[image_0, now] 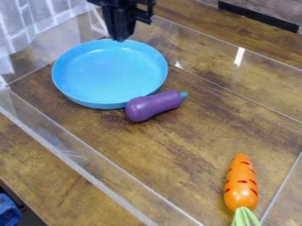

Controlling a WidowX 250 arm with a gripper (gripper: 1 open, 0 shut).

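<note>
My gripper (pixel 120 25) hangs at the top centre, over the back edge of a round blue plate (pixel 109 71), dark and partly cut off by the frame; whether its fingers are apart is unclear. A purple toy eggplant (pixel 154 105) lies just beside the plate's front right. An orange toy carrot (pixel 241 186) with green leaves lies at the lower right, well away from the plate.
A wooden surface (pixel 130 159) with clear see-through walls or strips surrounds the items. Its middle and right are mostly free. A blue object (pixel 7 210) sits at the lower left edge.
</note>
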